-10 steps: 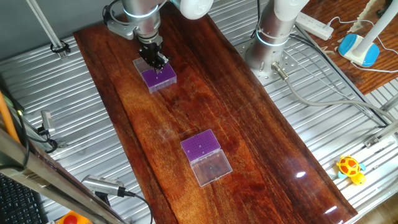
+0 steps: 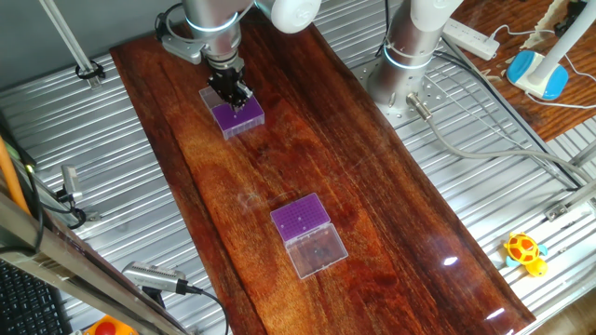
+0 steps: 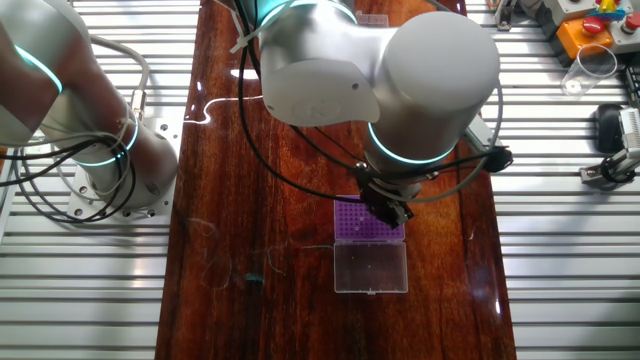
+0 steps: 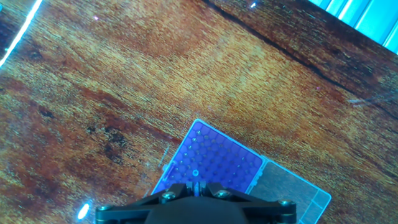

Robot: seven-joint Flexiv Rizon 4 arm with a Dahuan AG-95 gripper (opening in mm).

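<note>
In exterior view 1, my gripper [image 2: 240, 100] is low over the far box, a clear case with a purple perforated rack [image 2: 244, 113]. A second purple rack [image 2: 300, 216], with its clear lid [image 2: 317, 251] folded open, lies nearer the table's middle. The wrist view shows my gripper over the lower part of a purple rack [image 4: 214, 155]; its fingertips are close together, and whether anything is between them is unclear. A small pale ring [image 4: 195, 173] shows in that rack just ahead of the fingertips. Exterior view 2 has the gripper [image 3: 398, 214] partly covering its rack [image 3: 352, 222].
Bare wooden table [image 2: 372, 214] stretches between and beyond the boxes. My arm's column [image 2: 396, 79] rises at the table's right edge. Off the table are a toy turtle [image 2: 523, 249] and, at the lower left, a camera on a mount [image 2: 154, 276].
The gripper stays over the far box, with at most a very slight shift. Both boxes have stayed where they were.
</note>
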